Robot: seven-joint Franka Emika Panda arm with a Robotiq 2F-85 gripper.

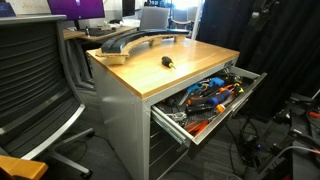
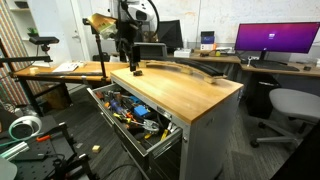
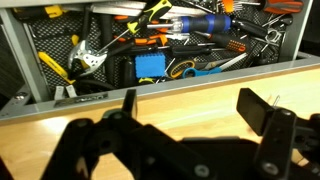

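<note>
My gripper stands open over the wooden tabletop [image 3: 185, 100], its black fingers apart with nothing between them. In exterior view 2 the arm reaches over the drawer end of the cabinet, the gripper [image 2: 130, 58] high up and well away from a small dark object [image 2: 137, 72] on the top. Exterior view 1 shows this black object [image 1: 168, 62] with a yellowish part, lying near the close end of the tabletop. In the wrist view, a thin item [image 3: 276, 102] beside the right finger is partly hidden and hard to make out.
An open drawer [image 1: 168, 125] is full of mixed tools, including scissors [image 3: 183, 69], a blue block-like item [image 3: 150, 65] and several handled tools. A long curved dark piece [image 1: 130, 40] lies along the tabletop's back edge. Much of the top is clear.
</note>
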